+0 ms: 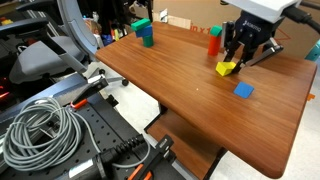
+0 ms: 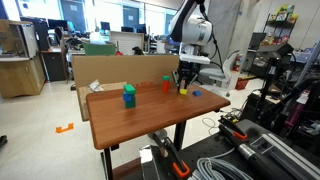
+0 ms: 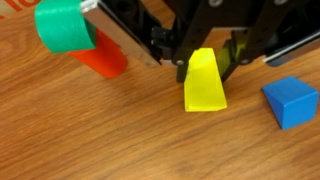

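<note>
A yellow block point(image 1: 226, 69) is pinched by my gripper point(image 1: 230, 62), which is shut on it at the far right part of the wooden table. From the wrist view, the yellow block point(image 3: 204, 82) sticks out between the fingertips, its far end over the wood; whether it touches the table I cannot tell. Close by on the right lies a blue block point(image 3: 291, 101), apart from the fingers; exterior view 1 has this blue block point(image 1: 244, 90) nearer the table's front edge.
A red cylinder with a green top point(image 3: 98, 52) stands close beside the gripper, on the left in the wrist view. At the table's other end is a blue and green stack point(image 1: 146, 34). The middle of the table point(image 1: 180, 75) is clear.
</note>
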